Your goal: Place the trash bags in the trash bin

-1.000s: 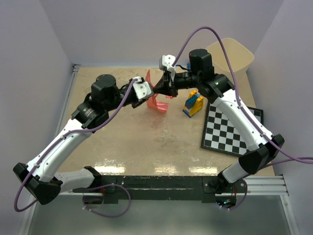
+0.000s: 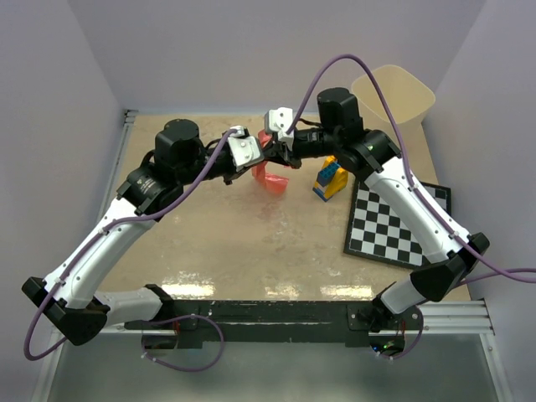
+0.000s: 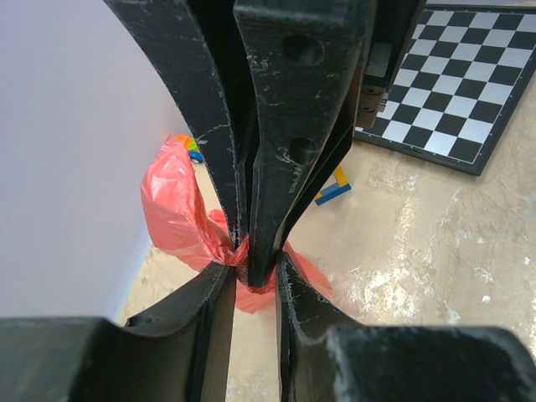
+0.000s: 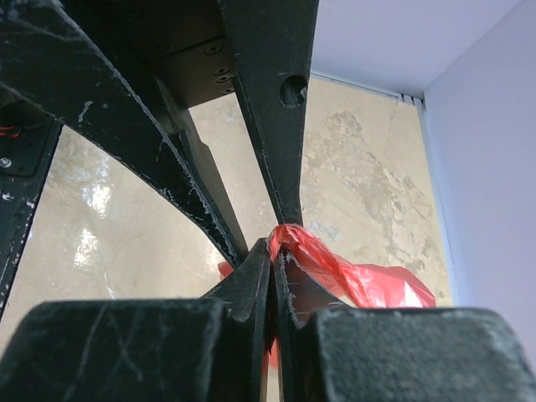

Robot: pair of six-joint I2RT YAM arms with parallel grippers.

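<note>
Both grippers meet above the table, around a crumpled red plastic bag [image 2: 276, 182]. In the left wrist view the bag [image 3: 176, 209] is pinched where the fingertips of both grippers overlap. In the right wrist view my right gripper is shut on the bag, whose red film [image 4: 394, 285] spreads out beside it. My left gripper [image 2: 255, 159] is at the same spot; in its own view its fingers lie close about the other gripper's tips, so its state is unclear. The cream trash bin [image 2: 394, 88] stands at the back right.
A checkerboard [image 2: 389, 230] lies on the right of the table. Yellow and blue objects [image 2: 331, 177] sit right of the grippers. The left and front of the table are clear; walls surround it.
Over the last second my right gripper has moved slightly left and forward, closer onto my left gripper at the bag. The left arm has shifted slightly.
</note>
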